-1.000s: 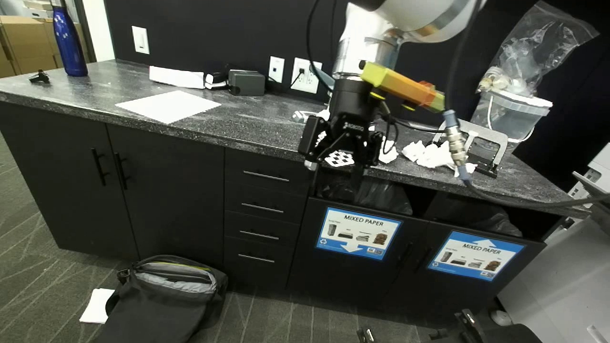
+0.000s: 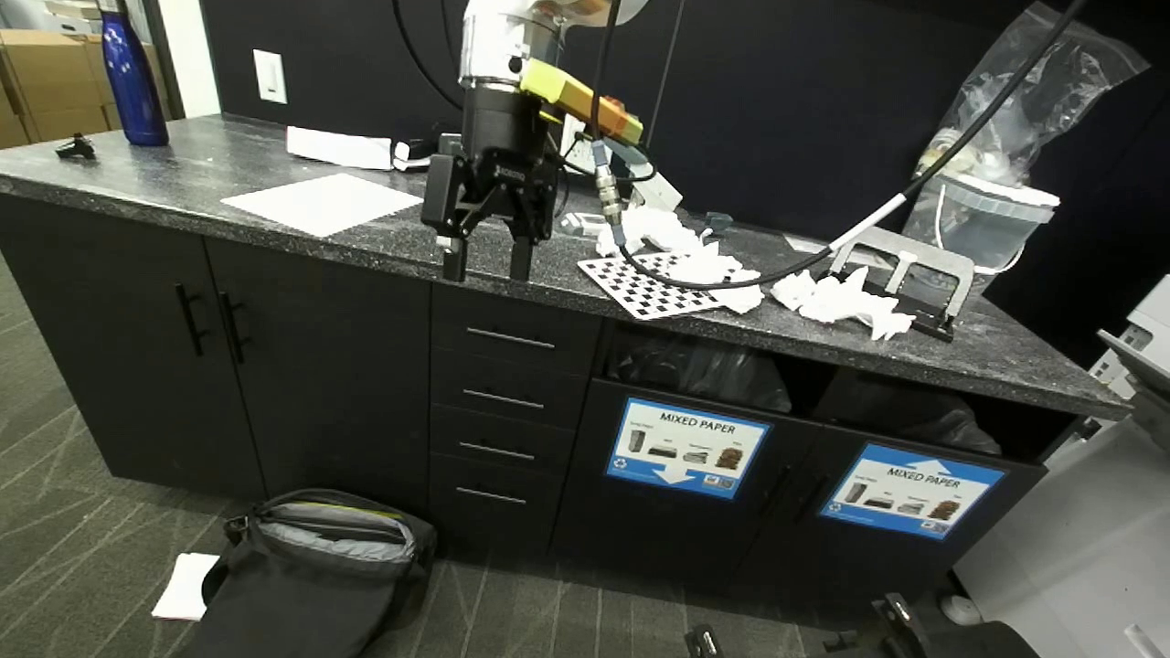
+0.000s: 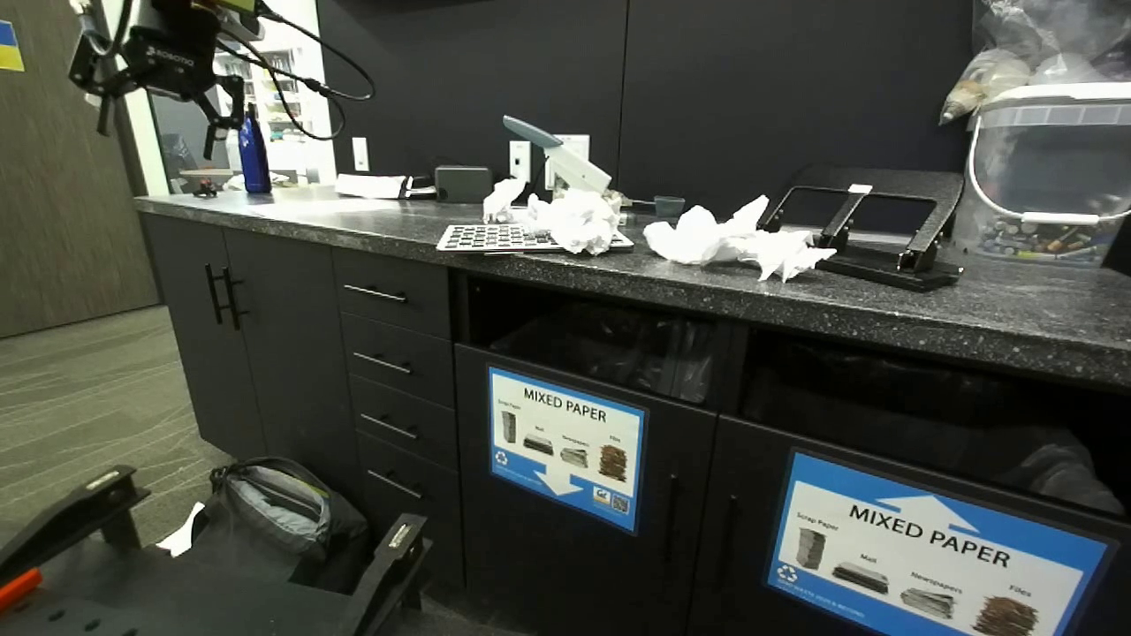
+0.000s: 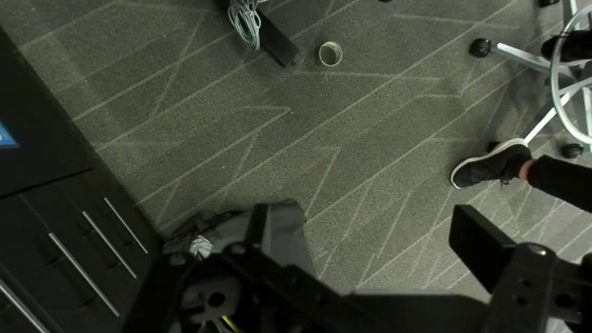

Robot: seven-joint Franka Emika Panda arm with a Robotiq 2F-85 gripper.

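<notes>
My gripper (image 2: 487, 261) stands open, its two fingers pointing down and apart with nothing between them. In exterior view 1 it appears in front of the counter's front edge, above the drawers, and the wrist view (image 4: 363, 233) looks down past its fingers onto floor. Exterior view 2 has the gripper (image 3: 155, 132) high at the upper left. Crumpled white paper (image 2: 702, 265) lies on a black-and-white checkered board (image 2: 631, 294) on the counter. More crumpled paper (image 3: 732, 242) rests to the right, against a black stand (image 3: 885, 228). A flat white sheet (image 2: 324, 204) lies left of the gripper.
Below the counter (image 2: 373, 247) are two open-topped bins behind "mixed paper" signs (image 2: 688, 448). A blue bottle (image 2: 132, 82) stands far left, a clear bucket (image 2: 982, 225) far right. On the floor are a bag (image 2: 318, 570), a tape roll (image 4: 330, 53) and someone's shoe (image 4: 488, 165).
The arm has swung left and somewhat up in exterior view 1, from in front of the checkered board and left bin to in front of the drawers. The things on the counter look unmoved.
</notes>
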